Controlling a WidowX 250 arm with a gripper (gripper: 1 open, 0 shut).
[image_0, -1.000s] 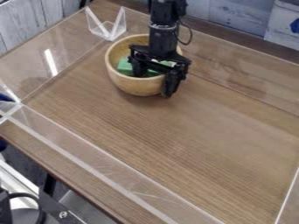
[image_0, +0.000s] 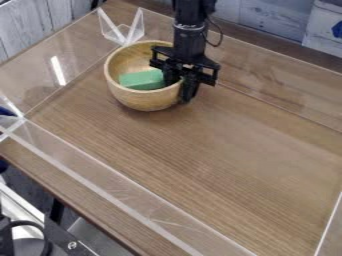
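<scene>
A round tan bowl (image_0: 136, 100) sits on the wooden table toward the back centre. A green block (image_0: 139, 80) lies inside it. My black gripper (image_0: 183, 80) is low over the bowl's right side, its fingers at the rim beside the block; whether they hold anything is hidden.
A clear V-shaped plastic object (image_0: 123, 30) stands at the back left. The wooden table (image_0: 201, 180) is clear in front and to the right. White panels border the back right and left edge.
My gripper has risen slightly, and the green block now shows more at the bowl's left. The bowl appears shifted slightly left.
</scene>
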